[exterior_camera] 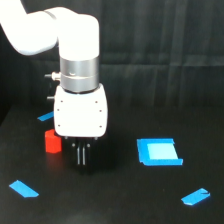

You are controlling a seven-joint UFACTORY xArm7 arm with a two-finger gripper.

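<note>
The white arm comes down from the upper left, and its gripper (pixel 82 158) points downward over the dark table. Its two thin dark fingers stand close together; the gripper is slightly open, and I see nothing between them. A red block (pixel 53 142) lies just left of the gripper, apart from the fingers, its right side partly covered by the white gripper body. To the right, a pale light-blue square (pixel 162 151) is framed by blue tape (pixel 144 152).
Strips of blue tape lie at the front left (pixel 23 188), at the front right (pixel 195 197) and behind the red block (pixel 46 116). The table between the gripper and the taped square is clear. A dark curtain (pixel 150 50) hangs at the back.
</note>
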